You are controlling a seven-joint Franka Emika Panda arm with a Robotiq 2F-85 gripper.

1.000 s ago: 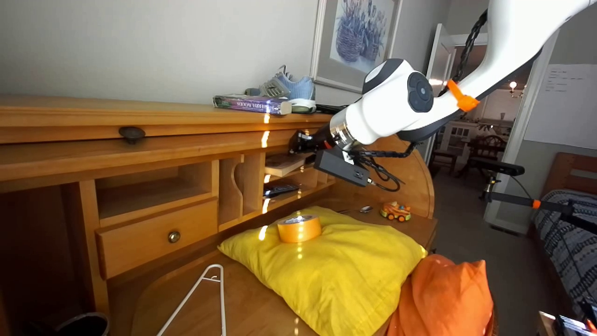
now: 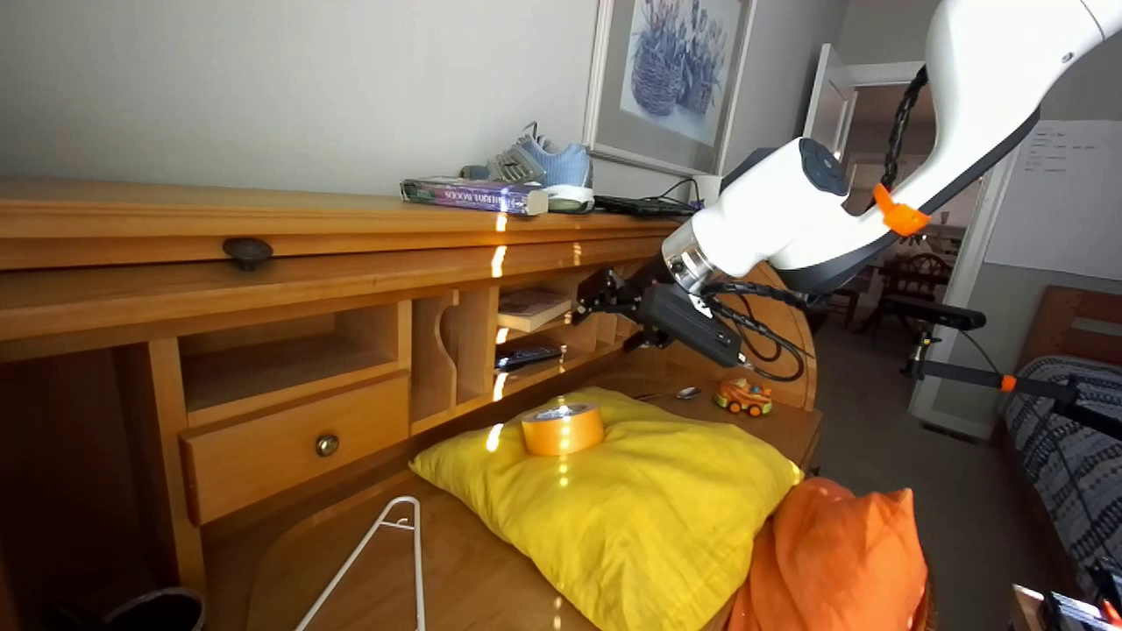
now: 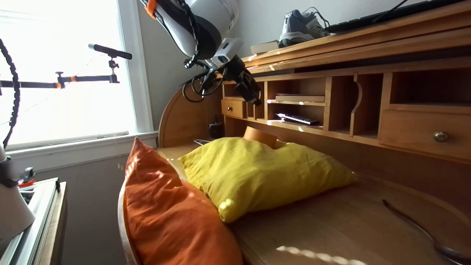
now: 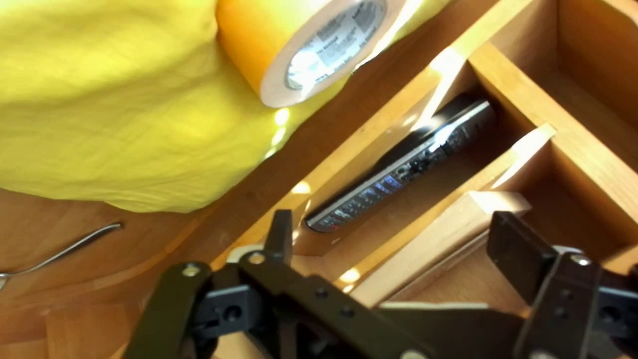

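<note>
In front of the desk's cubbies hangs my gripper, its fingers wide apart and nothing held. A black remote point(image 4: 400, 173) lies in the lower cubby, seen past the open fingers in the wrist view. On the shelf just above it rests a pale book or box point(image 4: 439, 245), partly behind the right finger. A roll of orange tape point(image 2: 564, 429) sits on the yellow pillow point(image 2: 642, 494), away from the gripper. From the other side, the gripper point(image 3: 255, 99) shows above the pillow, near the cubby dividers.
An orange pillow point(image 2: 836, 557) leans at the desk's front edge. A white hanger point(image 2: 418, 547), a toy car point(image 2: 744, 396) and a spoon point(image 3: 424, 232) lie on the desktop. A book point(image 2: 473, 195) and a shoe point(image 2: 547, 168) stand on top.
In exterior view 1 the arm has drawn back to the right and a little lower, and the wrist has turned. The tape, pillows and remote have stayed put.
</note>
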